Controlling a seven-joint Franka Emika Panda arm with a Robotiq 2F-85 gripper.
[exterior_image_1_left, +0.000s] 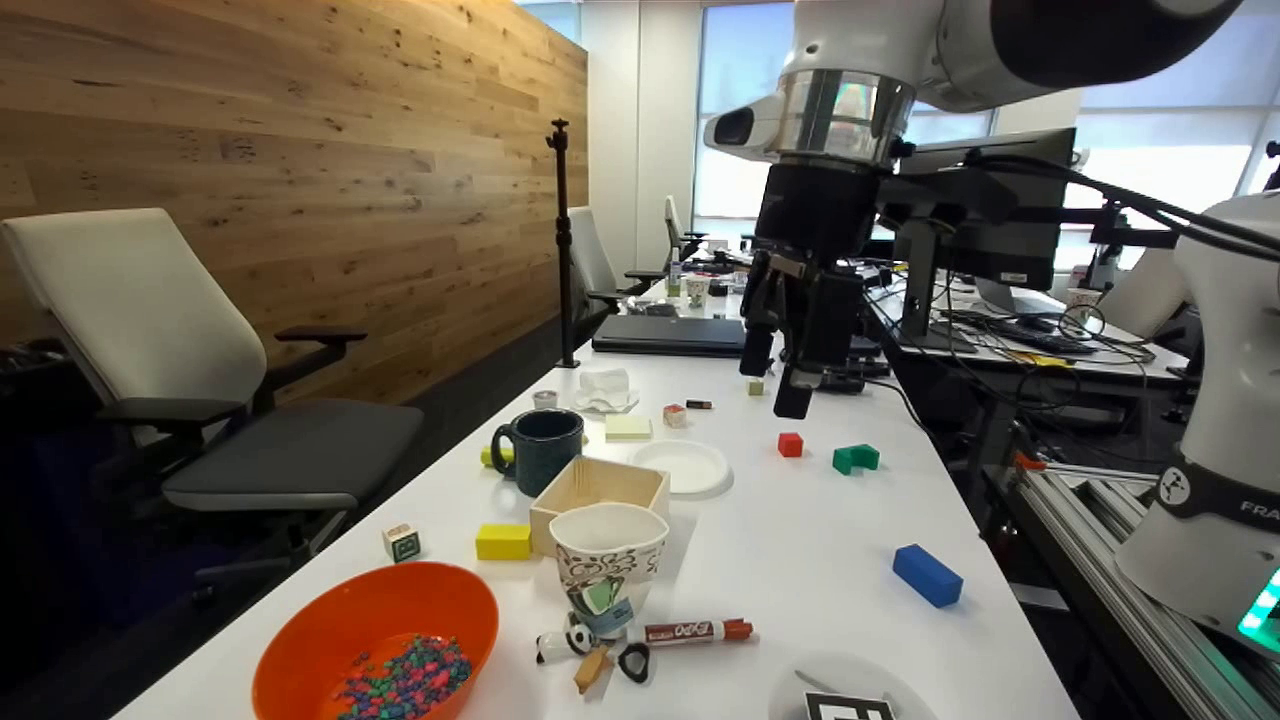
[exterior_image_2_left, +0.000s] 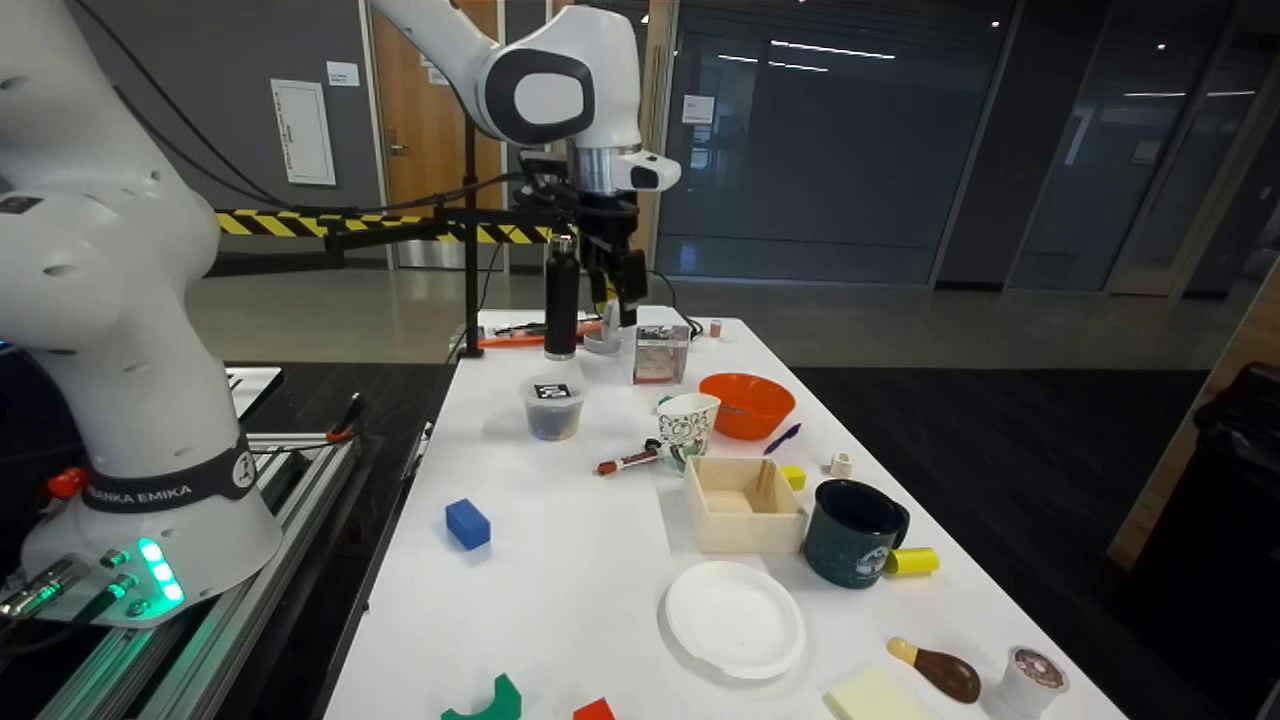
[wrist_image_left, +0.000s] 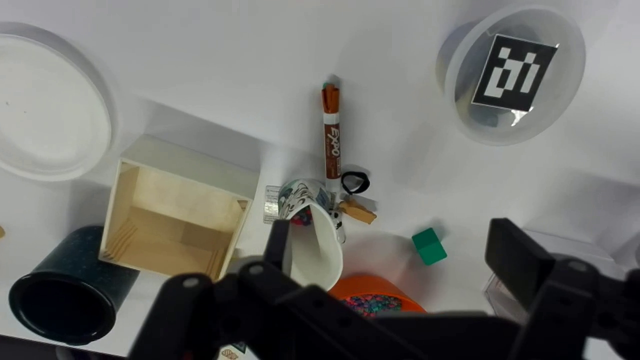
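Note:
My gripper stands open above the table, its fingers wide apart and nothing between them. In exterior view 1 the same gripper (exterior_image_1_left: 776, 378) hangs clear of the tabletop. Below it in the wrist view are a patterned paper cup (wrist_image_left: 321, 249) with a few coloured bits showing inside, a red-brown Expo marker (wrist_image_left: 332, 144), and an orange bowl (exterior_image_1_left: 324, 624) of small coloured pieces, largely hidden by the gripper from above. Left of the cup sits an open wooden box (wrist_image_left: 186, 165). A green block (wrist_image_left: 429, 246) lies between the finger lines.
A lidded clear tub (wrist_image_left: 558, 90), a white plate (wrist_image_left: 48, 108) and a dark mug (exterior_image_2_left: 840, 540) stand around. A blue block (exterior_image_2_left: 468, 524) lies near the robot-side edge, with bare table around it. A black bottle (exterior_image_2_left: 560, 300) and a clear box (exterior_image_2_left: 660, 356) rise at the far end.

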